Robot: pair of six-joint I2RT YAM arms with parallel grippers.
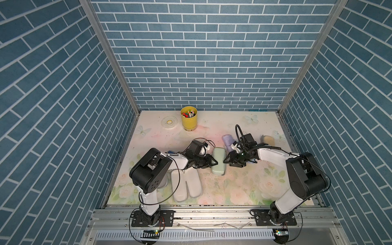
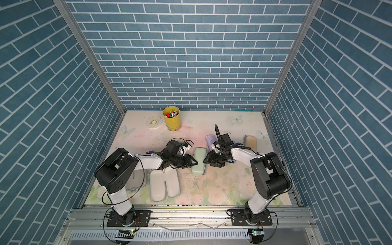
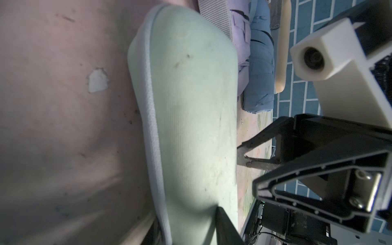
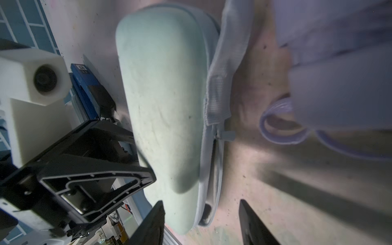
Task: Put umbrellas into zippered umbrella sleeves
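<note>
A pale green zippered sleeve [image 1: 219, 158] lies on the table between my two grippers. The right wrist view shows its grey strap, a small zip pull [image 4: 228, 135] and a narrow gap in its seam toward the lower end. My left gripper stands part open at the sleeve's left side, one finger over its green face and the other by its pale edge. My right gripper, fingers apart, is at the seam side; one finger overlaps the sleeve's lower end, the other is over bare table. A lavender umbrella [image 1: 227, 140] lies behind the right gripper.
A blue umbrella [image 3: 261, 61] lies beyond the lavender one. White sleeves [image 1: 186, 185] rest under the left arm, at the front. A yellow pot [image 1: 189, 119] with pens and a roll of tape [image 1: 169, 121] stand at the back. The front middle is clear.
</note>
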